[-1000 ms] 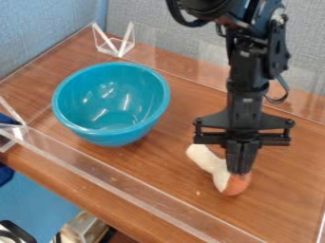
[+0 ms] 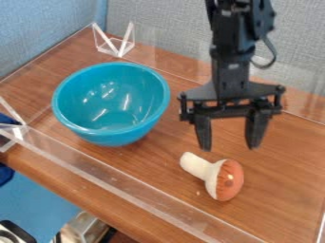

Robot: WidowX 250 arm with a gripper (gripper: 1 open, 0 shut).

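Observation:
My gripper [image 2: 229, 128] is open, its two black fingers hanging apart with nothing between them, above and behind a toy mushroom [image 2: 216, 176]. The mushroom lies on its side on the wooden table, its white stem toward the upper left and its orange cap toward the lower right. A turquoise bowl [image 2: 112, 102] stands to the left of the gripper.
White frame-like pieces [image 2: 112, 43] stand at the back left and at the left edge. Clear strips cross the table [image 2: 152, 214]. Blue fabric and metal parts lie beyond the front-left edge. The right side is clear.
My gripper has risen away from the mushroom and its fingers have spread apart. The mushroom now rests apart from it, turned slightly.

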